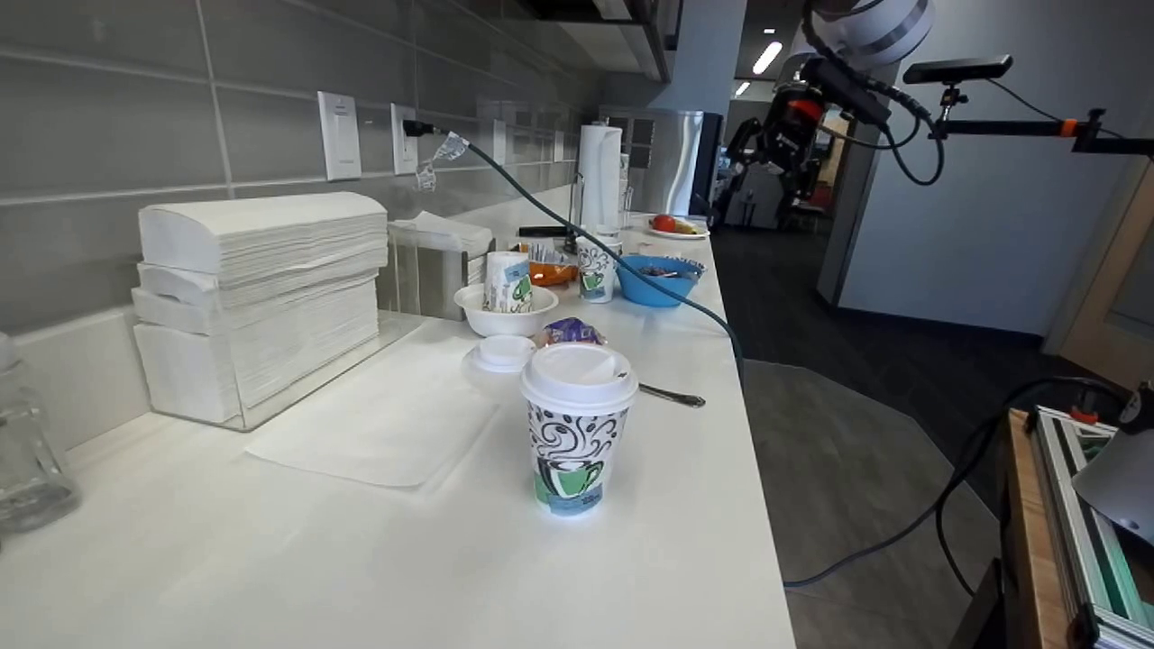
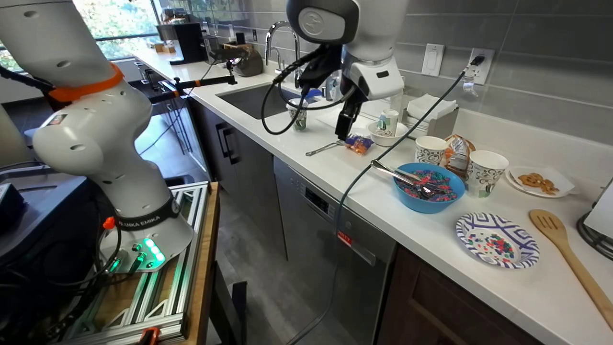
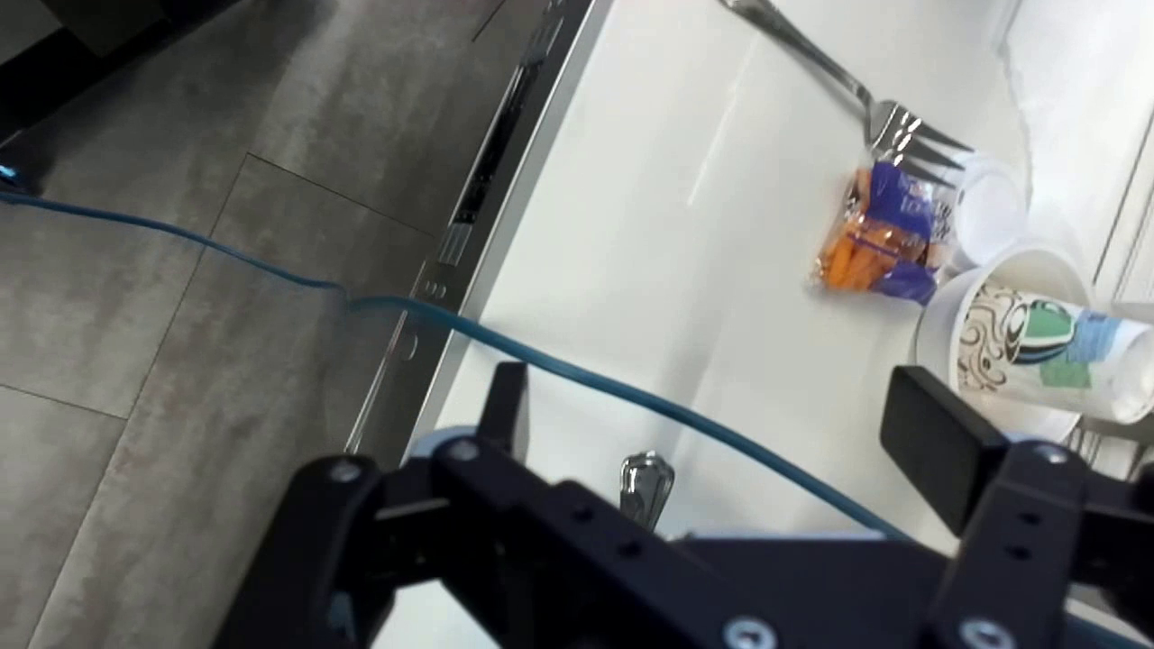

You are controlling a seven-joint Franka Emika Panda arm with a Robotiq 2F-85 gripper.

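Wide apart, with only air between them, the fingers of my gripper hang above the counter in the wrist view. A green cable (image 3: 660,406) crosses below them, and the metal end of a spoon's handle shows between them. Ahead lie a carrot snack bag (image 3: 882,233), a fork (image 3: 828,70) and a white bowl with a patterned paper cup (image 3: 1044,341) tipped in it. The blue bowl (image 2: 405,198) holds colourful pieces and a metal spoon. A lidded cup (image 1: 573,443) stands upright on the counter in exterior view 1.
The cable (image 2: 396,143) slopes from the wall outlet across the counter and down its front. Upright paper cups (image 2: 484,172), a patterned plate (image 2: 465,238) and a wooden spoon (image 2: 554,227) occupy the near right. Bare counter (image 1: 660,573) surrounds the lidded cup's front.
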